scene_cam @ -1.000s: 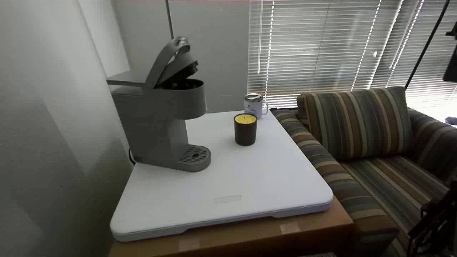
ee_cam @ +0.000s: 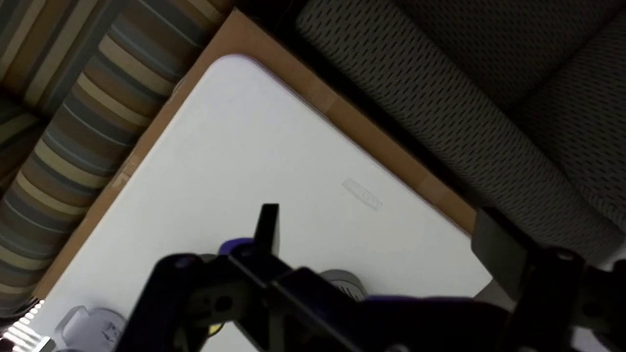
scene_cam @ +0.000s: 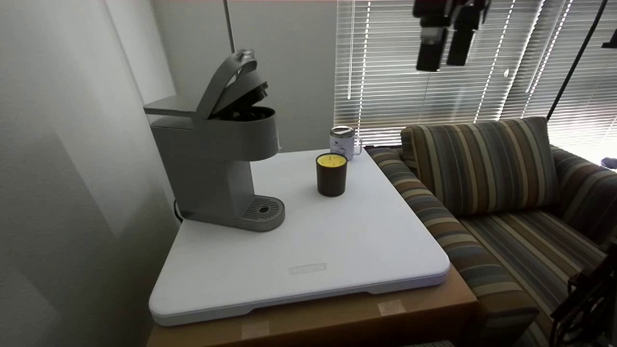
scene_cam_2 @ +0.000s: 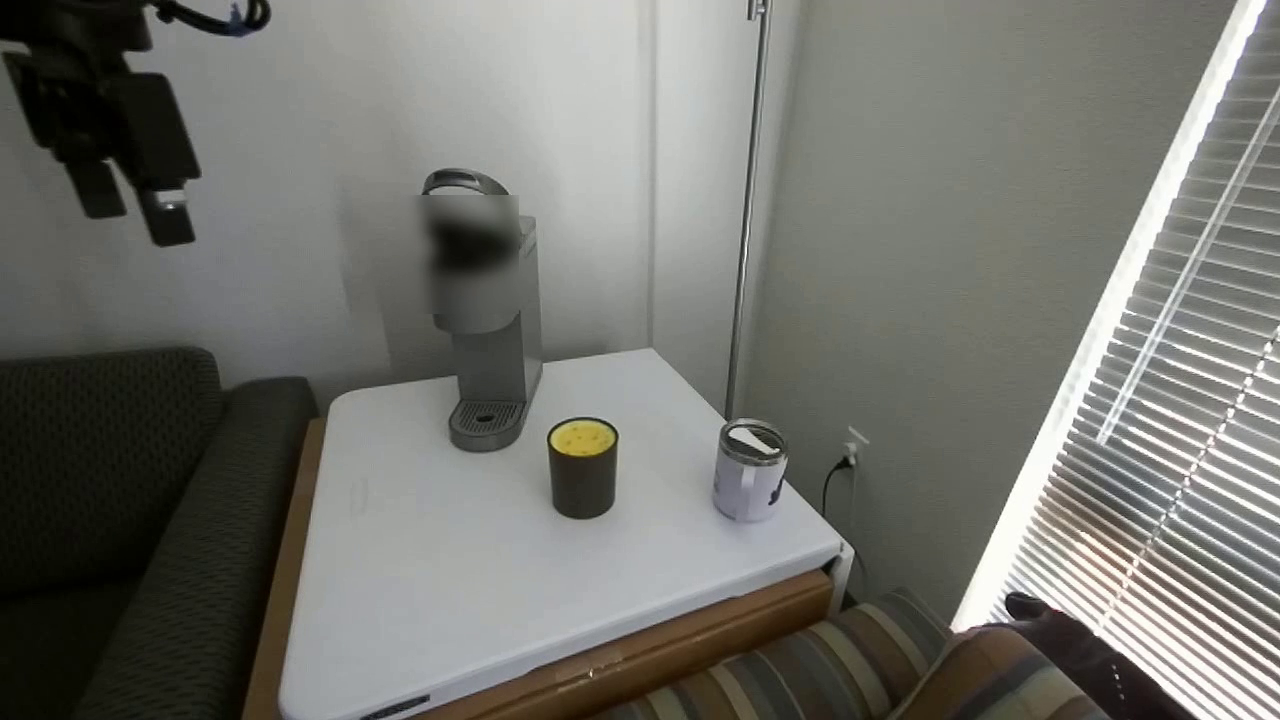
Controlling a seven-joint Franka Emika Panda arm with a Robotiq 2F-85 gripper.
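Observation:
A grey coffee maker (scene_cam: 202, 156) stands on the white tabletop (scene_cam: 347, 243) with its lid raised. Near the middle is a dark cup (scene_cam_2: 583, 480) whose top is yellow. A white lidded mug (scene_cam_2: 746, 474) stands at the table's corner; its handle shows in exterior view 1. High above the table, apart from everything on it, hangs my gripper (scene_cam: 442, 55), open and empty. In the wrist view its fingers (ee_cam: 268, 229) are spread wide over the tabletop, and the gripper body covers most of the coffee maker and the dark cup.
A striped armchair (scene_cam: 491, 173) borders one side of the table, and a dark patterned sofa (scene_cam_2: 96, 480) another. The wall is close behind the coffee maker. Bare white surface lies around the tabletop's faint logo (scene_cam: 307, 269).
My gripper has come into exterior view 1 from the right and now hangs at the top, before the blinds. The objects on the table have stayed put.

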